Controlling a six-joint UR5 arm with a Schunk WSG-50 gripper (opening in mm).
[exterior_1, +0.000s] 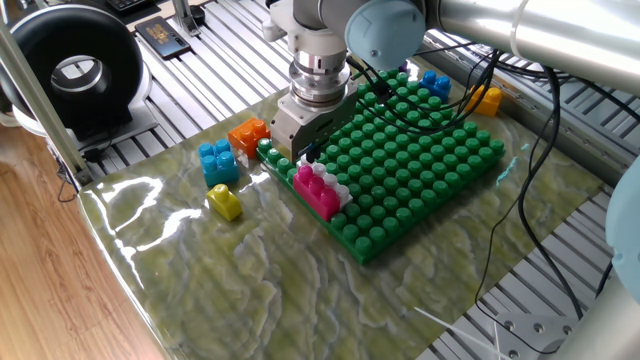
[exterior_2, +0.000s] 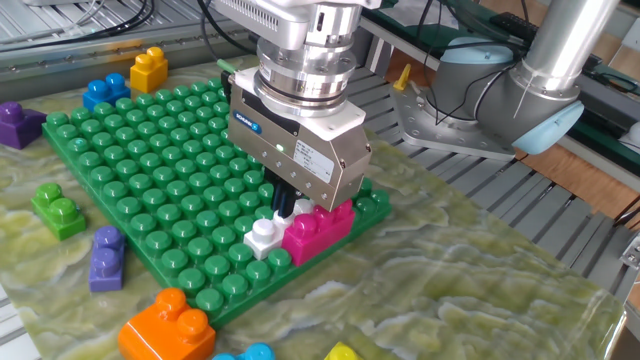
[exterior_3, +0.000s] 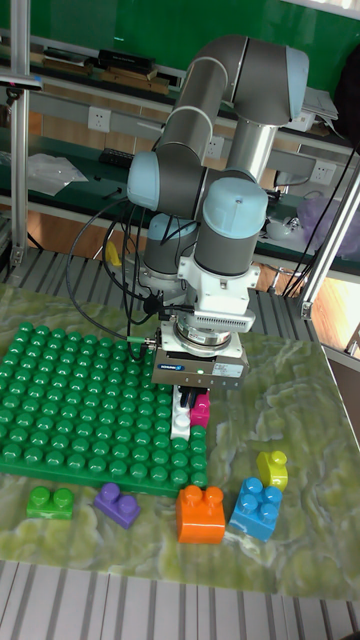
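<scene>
A green studded baseplate (exterior_2: 140, 165) lies on the table. Along one edge of it, a magenta brick (exterior_2: 318, 235) and a white brick (exterior_2: 264, 236) sit side by side, touching or nearly so. My gripper (exterior_2: 284, 210) points straight down over the white brick, its dark fingers close together and reaching down to the brick's studs. In exterior view 3 the fingers are again at the far part of the white brick (exterior_3: 181, 421), beside the magenta brick (exterior_3: 200, 409). The fingertips are partly hidden, so whether they clasp the brick cannot be made out.
Loose around the plate lie an orange brick (exterior_3: 200, 517), a blue brick (exterior_3: 256, 510), a yellow brick (exterior_3: 273, 467), a purple brick (exterior_3: 116, 505) and a green brick (exterior_3: 50, 502). More bricks stand beyond the plate's far side. Cables hang over the plate in exterior view 1.
</scene>
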